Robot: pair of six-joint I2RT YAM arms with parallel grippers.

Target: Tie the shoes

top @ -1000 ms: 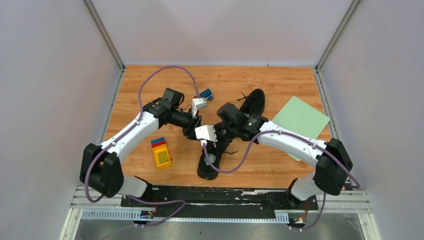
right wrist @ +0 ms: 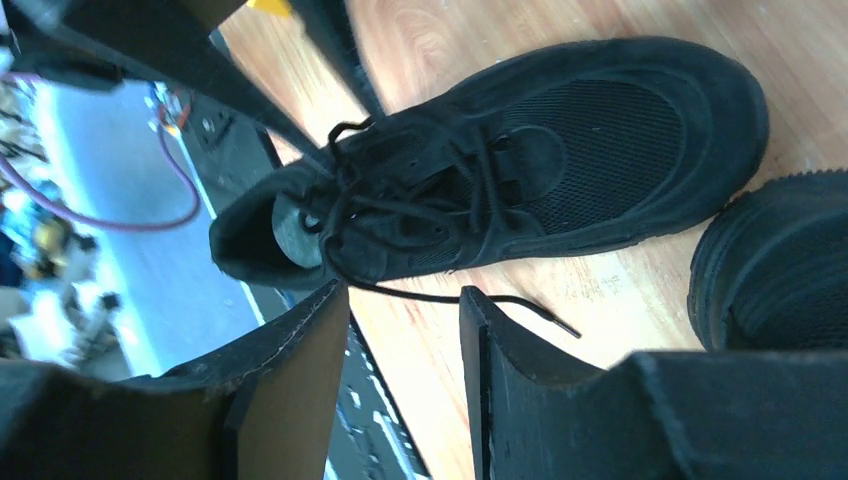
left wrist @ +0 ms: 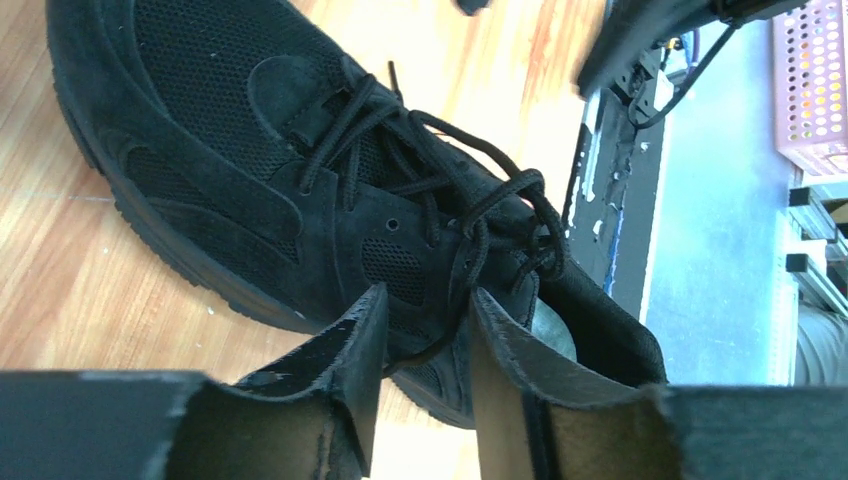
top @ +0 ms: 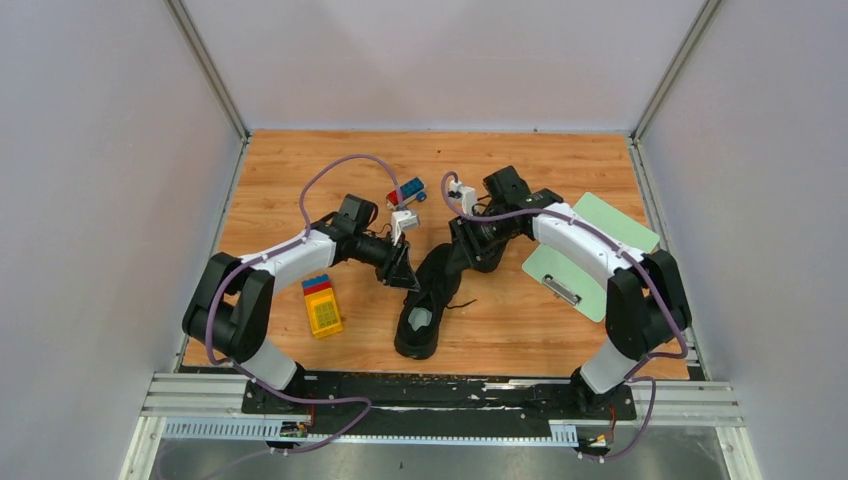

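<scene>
A black shoe (top: 418, 330) lies lengthwise at the front middle, its dark laces (right wrist: 420, 210) in loops and a loose end trailing onto the wood. My left gripper is low over the shoe's side by the opening, fingers a little apart, a lace running between or just behind them; whether it is held I cannot tell. My right gripper stands open above and to the right, a lace end visible below, behind its fingers. The second shoe (right wrist: 775, 260) is at the back right, partly under my right arm in the top view.
A green clipboard (top: 615, 227) lies on the right. A yellow toy (top: 323, 315) is at the left, and a small blue-red toy (top: 408, 192) at the back. Bare wood (top: 300, 170) is free at the back left.
My right gripper has moved back and right from over the front shoe, uncovering it and covering the back shoe. My left gripper has moved slightly toward the front and right.
</scene>
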